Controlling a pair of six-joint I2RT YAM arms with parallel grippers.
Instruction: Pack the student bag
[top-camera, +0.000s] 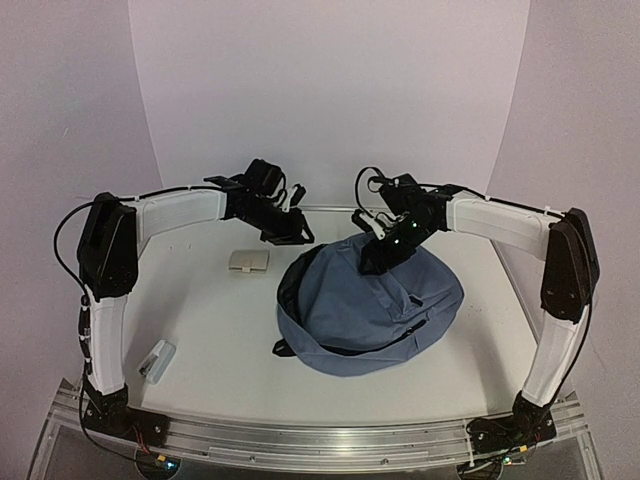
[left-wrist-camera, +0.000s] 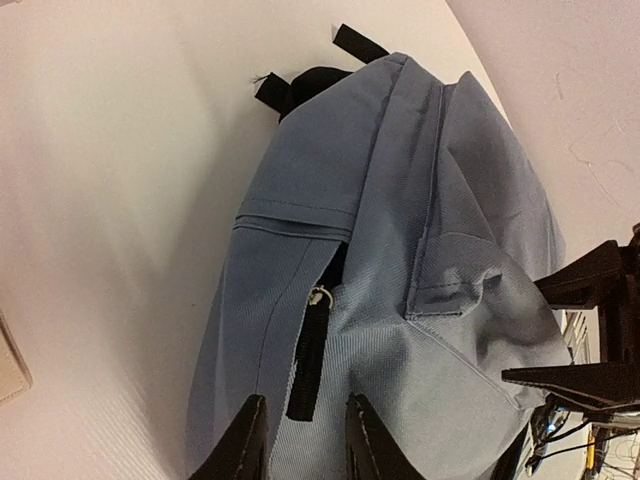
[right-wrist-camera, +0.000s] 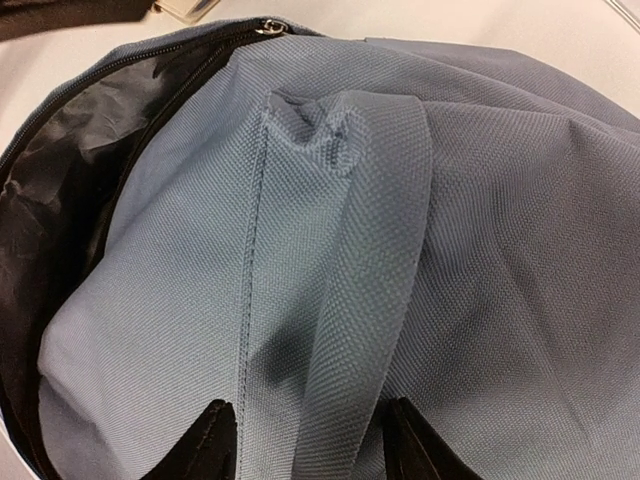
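A blue-grey bag (top-camera: 375, 310) lies on the table right of centre, with its dark zipped opening toward the left. My left gripper (top-camera: 303, 236) is above the bag's far left edge. In the left wrist view, its fingers (left-wrist-camera: 240, 440) stand apart and only the bag shows past them, with a zipper pull (left-wrist-camera: 320, 296) and black tab ahead. Over the far part of the bag is my right gripper (top-camera: 373, 265). Its fingers (right-wrist-camera: 210, 445) are spread, and a raised fabric strap (right-wrist-camera: 365, 270) runs between them; whether they touch it is unclear.
A beige case (top-camera: 249, 261) lies left of the bag. Nearer the front left is a small white and blue item (top-camera: 157, 361). Bare table separates these from the bag. The right gripper's fingers (left-wrist-camera: 590, 385) reach into the left wrist view from the right.
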